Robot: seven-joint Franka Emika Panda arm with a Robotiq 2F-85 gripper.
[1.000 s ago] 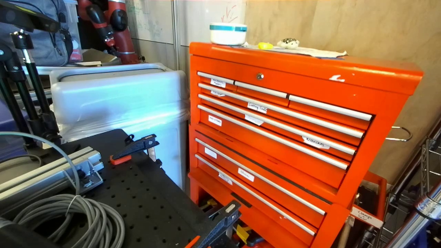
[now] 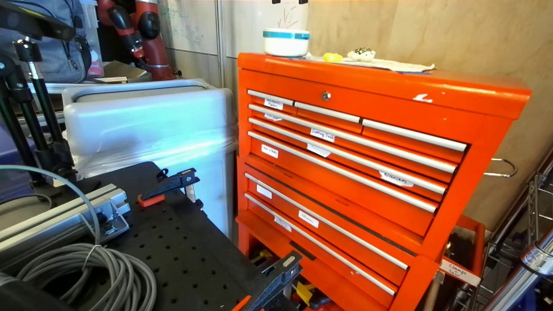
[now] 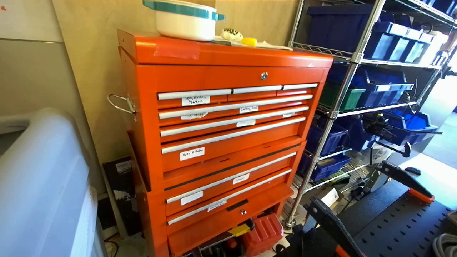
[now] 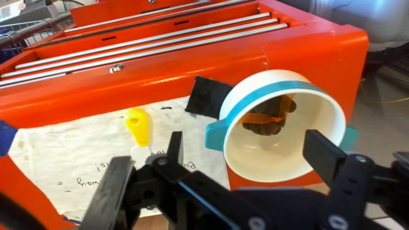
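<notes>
In the wrist view my gripper is open, its black fingers wide apart with nothing held between them. A white pot with teal rim band and handles (image 4: 322, 103) stands on the red cabinet's top, partly behind the right finger (image 4: 324, 157). Inside the pot lie dark brown shapes with an orange translucent strip (image 4: 260, 118). Left of the pot, a yellow-handled tool (image 4: 138, 126) rests on a handwritten paper sheet (image 4: 96, 141); the left finger hides part of its pale end. A white object with dark spots (image 2: 361, 54) shows in both exterior views. Only exterior view 1 shows the gripper, just its fingertips at the top edge.
The red tool cabinet (image 3: 222, 75) has its drawers shut. A black patch (image 4: 207, 96) lies beside the pot. Wire shelving with blue bins (image 3: 338, 30) stands to one side. A black perforated table (image 2: 181, 259) with clamps stands in front.
</notes>
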